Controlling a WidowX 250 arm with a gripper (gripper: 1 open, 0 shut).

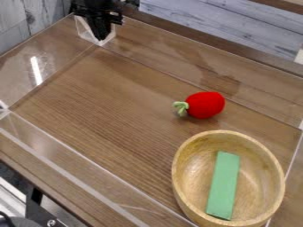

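My black gripper (97, 25) is at the far upper left corner of the wooden table, small and dark against a pale patch; whether anything is between its fingers is too small to tell. A red vegetable-like object with a green top (204, 105) lies on the right half of the table. At the lower right, a light wooden bowl (190, 191) holds a green rectangular block (222, 183).
The middle and left of the table (106, 115) are clear. A pale plank wall (225, 27) runs behind the back edge.
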